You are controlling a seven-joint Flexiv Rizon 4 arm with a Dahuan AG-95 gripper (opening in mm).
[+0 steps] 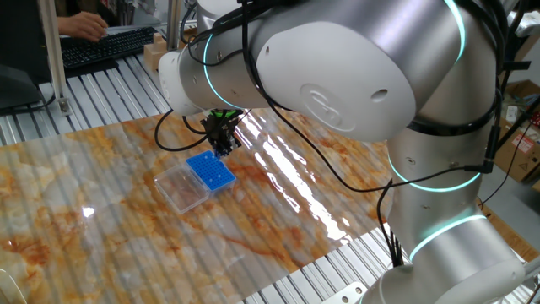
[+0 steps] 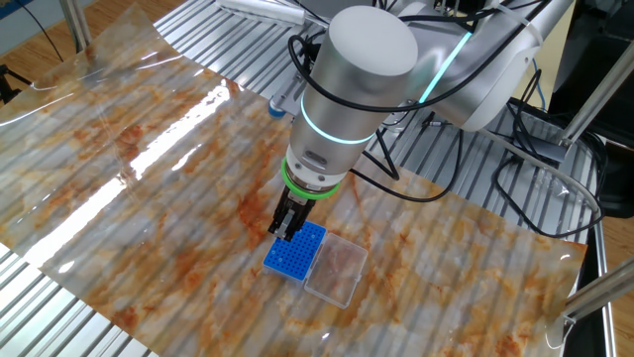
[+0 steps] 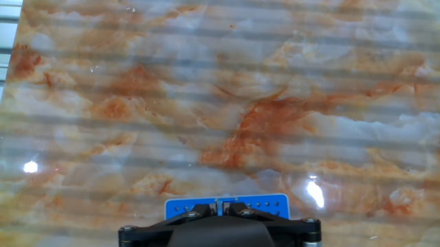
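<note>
A blue rack with a grid of small holes (image 1: 211, 171) lies on the marbled sheet, its clear lid (image 1: 180, 189) opened flat beside it. My gripper (image 2: 283, 234) points down over the rack's edge on the side away from the lid (image 2: 338, 270). Only a strip of the blue rack (image 3: 278, 204) shows in the wrist view, the rest hidden behind the gripper body. There the gripper's fingertips (image 3: 220, 208) are close together, and I can make out no object between them. Whether they touch the rack cannot be told.
Around the rack the marbled sheet (image 2: 129, 248) is bare, with bright glare streaks. A black cable (image 1: 164, 139) loops beside the gripper. Beyond the sheet's far edge, a person's hand (image 1: 80, 25) rests by a keyboard (image 1: 110, 46).
</note>
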